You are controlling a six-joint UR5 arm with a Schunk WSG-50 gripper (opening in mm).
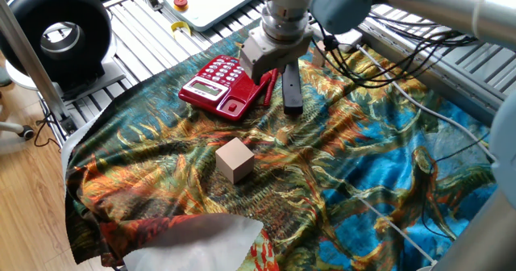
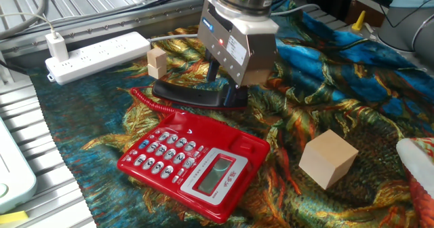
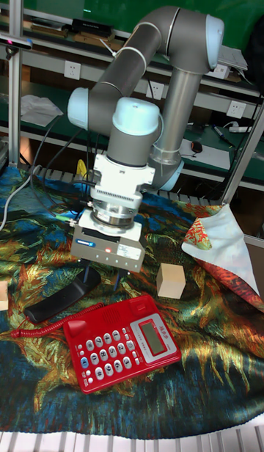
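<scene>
A red desk phone [image 2: 196, 159] with a grey keypad and display lies on the patterned cloth. Its black handset [image 2: 186, 94] is off the cradle, lying on the cloth behind the phone, with a red coiled cord [image 2: 150, 100] at one end. My gripper [image 2: 224, 91] points down over the handset's right end in the second exterior view, its two dark fingers [image 2: 212, 68] apart and nothing seen held. Whether the fingertips touch the handset I cannot tell. In the first exterior view the gripper body covers the handset's far part.
A wooden cube [image 1: 235, 160] rests on the cloth in front of the phone. Smaller wooden blocks [image 2: 156, 64] stand near a white power strip [image 2: 98, 57]. Loose black cables [image 1: 379, 65] hang by the arm. One cloth corner [image 3: 223, 244] is folded over, pale side up.
</scene>
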